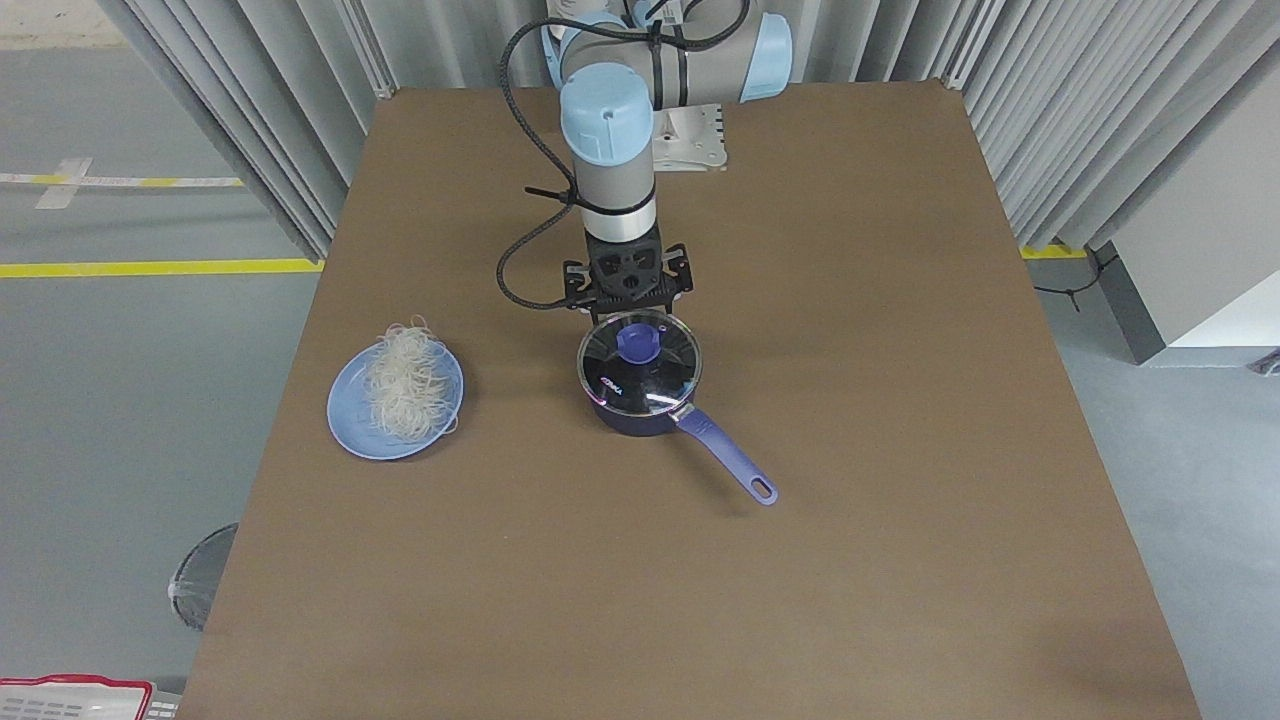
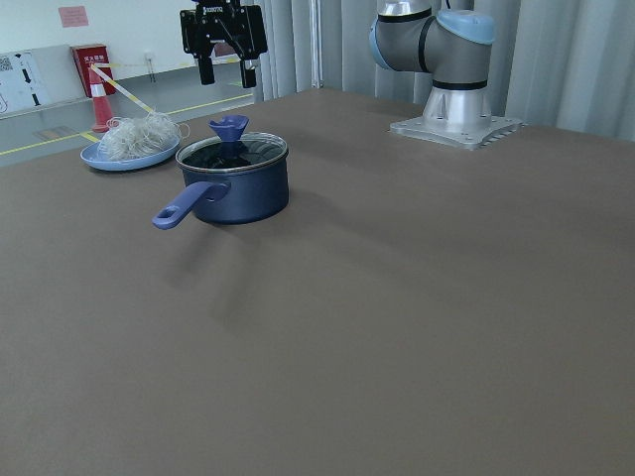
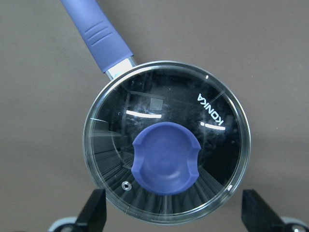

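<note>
A dark blue saucepan point(image 1: 636, 396) sits on the brown table, its glass lid on, with a blue knob point(image 3: 165, 157) at the centre and a long blue handle point(image 2: 189, 203). My gripper point(image 2: 226, 71) hangs in the air above the pan, its two fingers apart with nothing between them. In the wrist view the knob lies between and beyond the fingertips. Left of the pan in the front view, a blue plate point(image 1: 350, 414) holds a tangle of white noodles point(image 2: 139, 137).
The table point(image 1: 840, 540) is clear to the right of and in front of the pan. The arm's white base point(image 2: 456, 129) stands at the back edge, by grey curtains. A bin and a red-rimmed basket are on the floor at left.
</note>
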